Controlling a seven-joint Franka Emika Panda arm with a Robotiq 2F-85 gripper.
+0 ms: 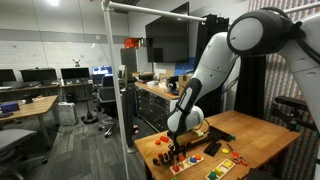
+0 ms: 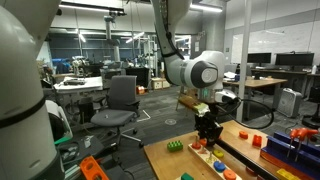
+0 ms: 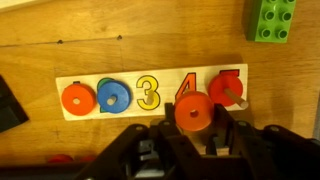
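In the wrist view a wooden number board [image 3: 150, 105] lies on the table with a row of pegs. An orange disc [image 3: 76, 99] and a blue disc [image 3: 113, 96] sit at its left end. The yellow 3 [image 3: 148, 92] shows bare with its peg. Beyond the red 4 a red disc [image 3: 226, 88] lies at the right end, a peg standing by it. My gripper is shut on an orange-red round piece [image 3: 194, 111], held over the board near the 4. How far above the board it hangs, I cannot tell.
A green toy brick [image 3: 270, 19] lies behind the board's right end. At the wrist view's left edge is a black object [image 3: 8, 106]. Other small toys and scissors [image 1: 238, 158] are on the table, whose right side is largely clear.
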